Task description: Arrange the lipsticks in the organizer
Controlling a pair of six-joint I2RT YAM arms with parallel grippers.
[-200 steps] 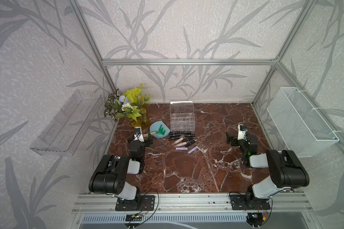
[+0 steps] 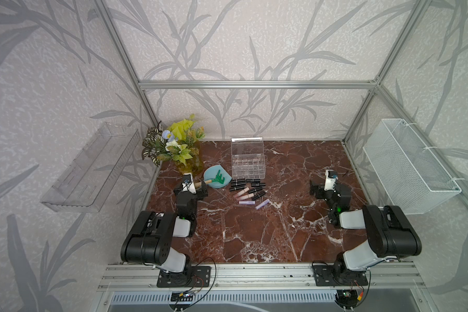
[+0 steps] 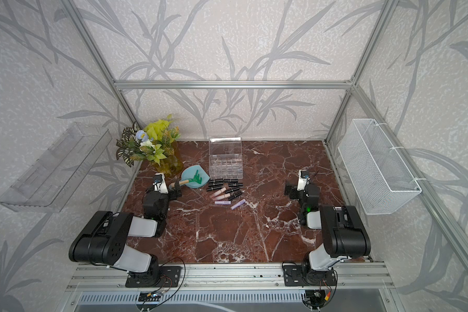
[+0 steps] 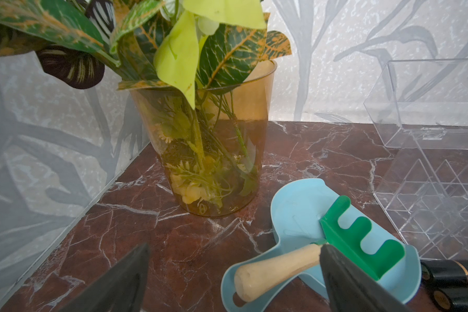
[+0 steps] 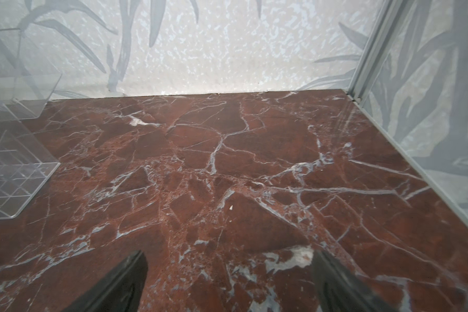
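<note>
A pile of lipsticks (image 2: pixel 247 194), black, pink and pale lilac, lies loose on the marble table (image 2: pixel 286 228) in front of a clear acrylic organizer (image 2: pixel 248 166) with its lid raised and a gridded base. Black tubes (image 4: pixel 452 272) also show at the edge of the left wrist view. My left gripper stands open left of the pile, near a blue dish (image 4: pixel 301 202), with nothing held. My right gripper stands open over bare table to the right of the pile, with nothing between its fingers.
A green toy rake (image 4: pixel 358 239) with a wooden handle lies in the blue dish. A vase of flowers (image 4: pixel 208 171) stands behind it at back left. A clear bin (image 2: pixel 88 171) and a white mesh basket (image 2: pixel 410 171) hang at the sides. The table's right half is clear.
My right gripper has shifted slightly to the right in the top left view. The left arm, lipsticks and organizer have not moved.
</note>
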